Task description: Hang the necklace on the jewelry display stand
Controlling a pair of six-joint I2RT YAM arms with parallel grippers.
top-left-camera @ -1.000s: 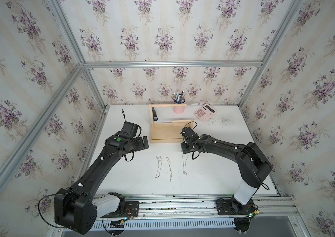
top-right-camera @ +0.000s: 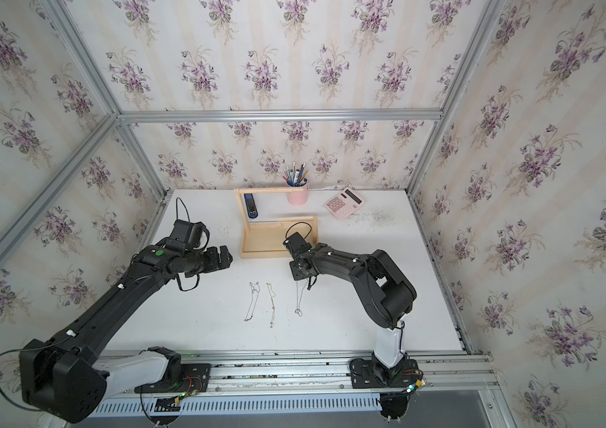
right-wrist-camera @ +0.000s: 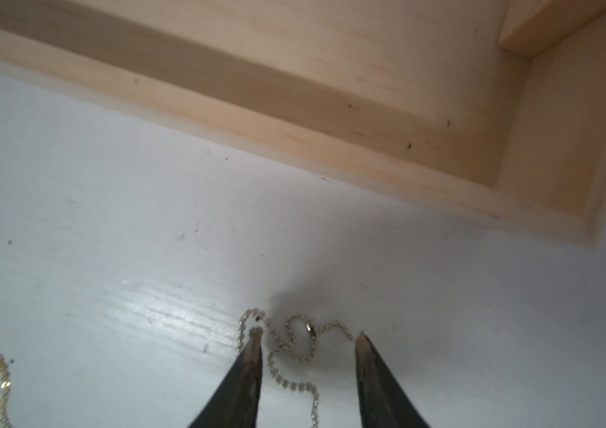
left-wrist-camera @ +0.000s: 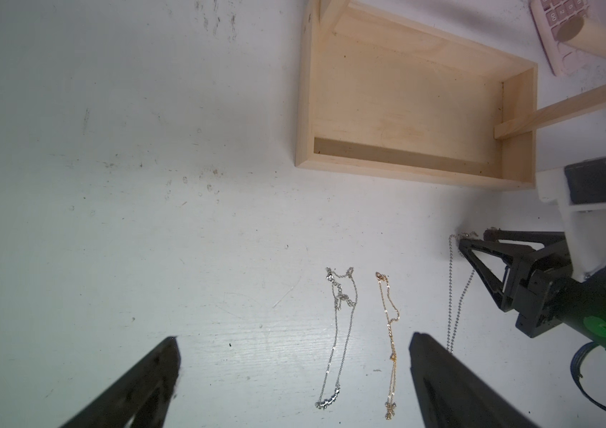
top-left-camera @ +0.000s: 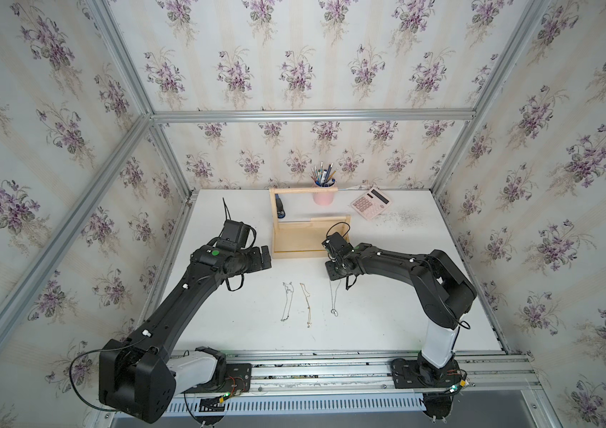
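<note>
Three chain necklaces lie on the white table: a silver one (left-wrist-camera: 349,328), a gold one (left-wrist-camera: 390,321) and a beaded silver one (right-wrist-camera: 296,385) on the right. My right gripper is open, fingertips low over the top loop of the beaded chain. The wooden display stand (left-wrist-camera: 417,171), a box base with uprights and bar, stands behind the necklaces. My left gripper hangs open over the table, left of the stand, with nothing between its fingers.
A pink calculator (top-left-camera: 370,203), a pink pen cup (top-left-camera: 323,196) and a dark object (top-left-camera: 280,207) stand behind the stand. The table's left and front are mostly clear.
My right gripper has shifted slightly left and toward the front, and the arm's shape has changed. The left arm has barely moved. The necklaces look unchanged.
</note>
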